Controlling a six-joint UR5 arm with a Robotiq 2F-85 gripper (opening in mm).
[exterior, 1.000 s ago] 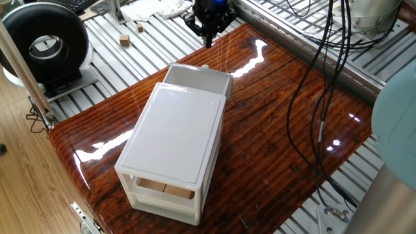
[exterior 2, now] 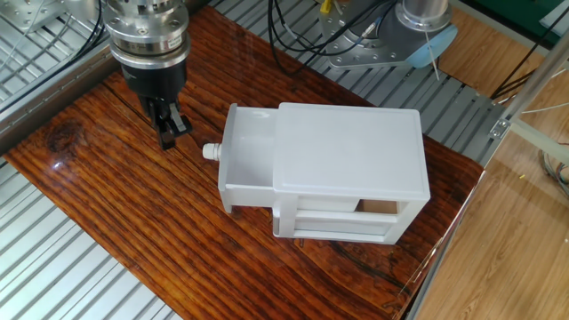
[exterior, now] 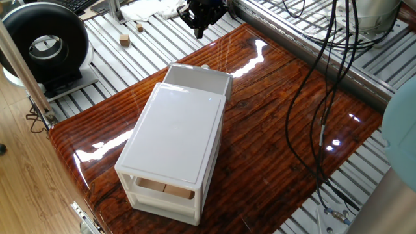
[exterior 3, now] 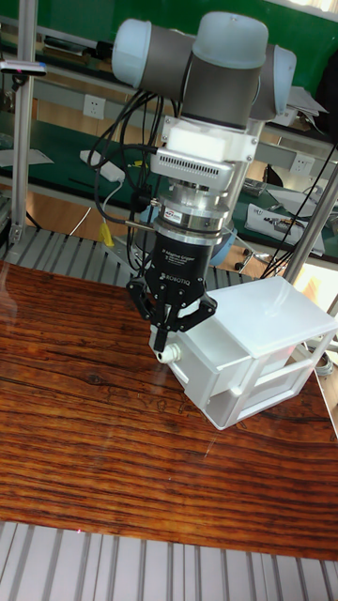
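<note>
A small white cabinet (exterior: pixel 172 133) stands on the glossy wooden board. Its upper drawer (exterior 2: pixel 251 147) is pulled part of the way out, and the visible inside looks empty. A round white knob (exterior 2: pixel 212 151) sticks out from the drawer front. My black gripper (exterior 2: pixel 174 133) hangs above the board on the knob's side of the cabinet, pointing down and apart from the knob in exterior view 2. Its fingertips (exterior 3: pixel 161 341) come together, with nothing visible between them. In exterior view 1 the gripper (exterior: pixel 199 32) shows at the top edge, beyond the drawer.
Brown blocks (exterior: pixel 124 40) lie on the slatted metal table past the board. A large black ring (exterior: pixel 45 45) stands at the left. Black cables (exterior: pixel 305 97) hang on the right in exterior view 1. The wooden board (exterior 3: pixel 100 421) is clear in front of the drawer.
My gripper has moved farther from the drawer, toward the top and slightly left of exterior view 1. The cabinet and its pulled-out drawer look unmoved.
</note>
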